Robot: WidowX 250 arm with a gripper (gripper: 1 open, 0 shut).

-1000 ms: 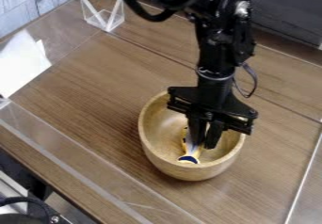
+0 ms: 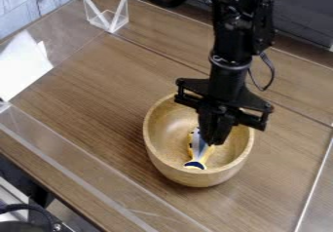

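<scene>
A wooden bowl [image 2: 169, 153] sits on the table at the front centre. Inside it lies a small white, yellow and dark-blue object [image 2: 198, 156], partly hidden by my gripper [image 2: 213, 135]. The black gripper hangs over the bowl, its fingertips low inside it near that object. Whether the fingers hold anything cannot be made out.
A clear angular stand [image 2: 109, 15] stands at the back left. A white sheet [image 2: 19, 63] lies at the left edge. The wooden table [image 2: 93, 104] is clear left and right of the bowl. Cables lie at the lower left.
My gripper has risen slightly and moved a little to the right. The bowl and the object in it look about the same.
</scene>
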